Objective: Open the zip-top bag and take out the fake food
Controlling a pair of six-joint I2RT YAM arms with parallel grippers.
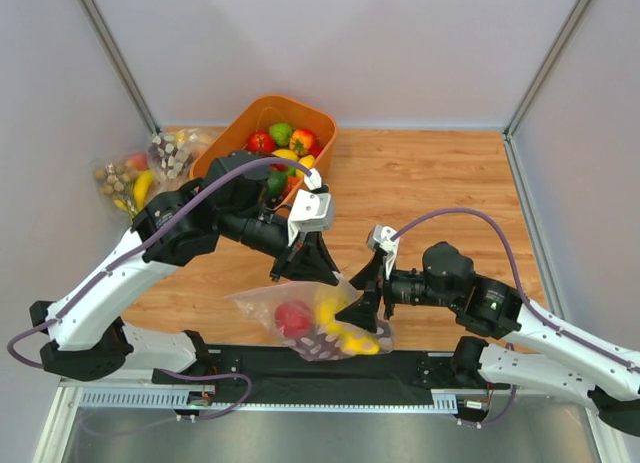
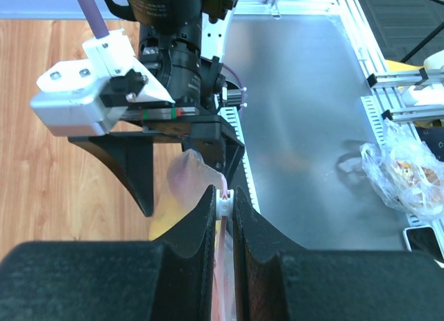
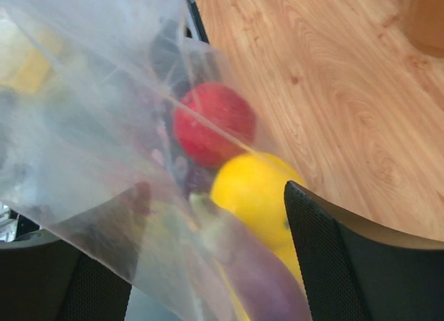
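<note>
The clear zip top bag (image 1: 268, 305) hangs over the table's front edge, with a red fake food piece (image 1: 293, 320) and yellow pieces (image 1: 358, 343) inside. My left gripper is shut on the bag's top edge, a small white zip slider (image 2: 223, 204) showing at its fingertips. Around the bag's right part, my right gripper (image 1: 352, 296) stands part open. In the right wrist view, the film crosses between its fingers, and a red ball (image 3: 214, 124), a yellow piece (image 3: 253, 193) and a purple eggplant (image 3: 257, 272) show through.
An orange bin (image 1: 318, 120) of fake fruit and vegetables stands at the back left. Two more filled bags (image 1: 178, 155) lie to its left. The table's back right (image 1: 430, 178) is clear wood.
</note>
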